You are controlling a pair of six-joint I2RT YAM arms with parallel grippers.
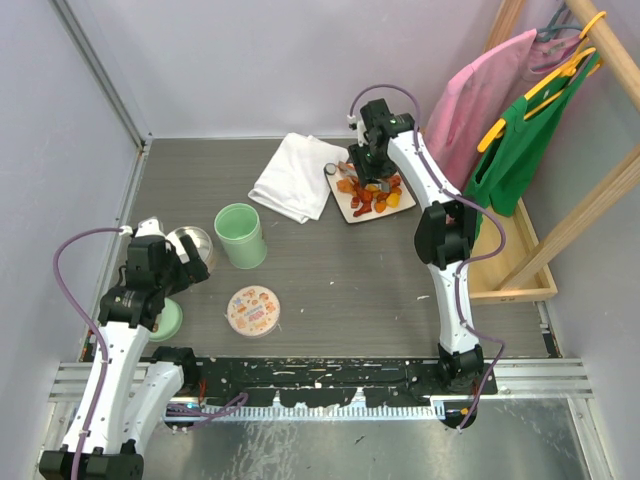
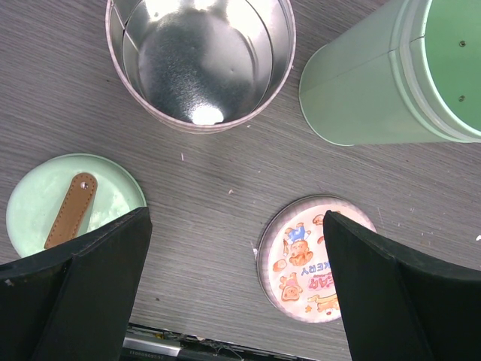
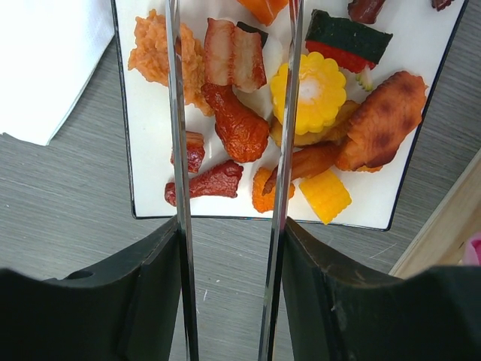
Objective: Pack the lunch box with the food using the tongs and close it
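Note:
My right gripper (image 1: 365,165) holds metal tongs over the square plate of food (image 1: 350,205), open; their long metal arms (image 3: 178,143) straddle bacon (image 3: 233,53), a drumstick (image 3: 240,128) and corn (image 3: 316,90) in the right wrist view, tips out of frame. My left gripper (image 1: 185,265) stands open with nothing between its fingers, above a steel container (image 2: 199,68), a green cylinder container (image 2: 361,98), a green lid (image 2: 37,203) with brown strap and a round printed lid (image 2: 301,263).
A white folded cloth (image 1: 295,175) lies left of the plate. A wooden rack (image 1: 615,190) with pink and green garments on hangers stands at the right. The table's centre (image 1: 350,280) is clear.

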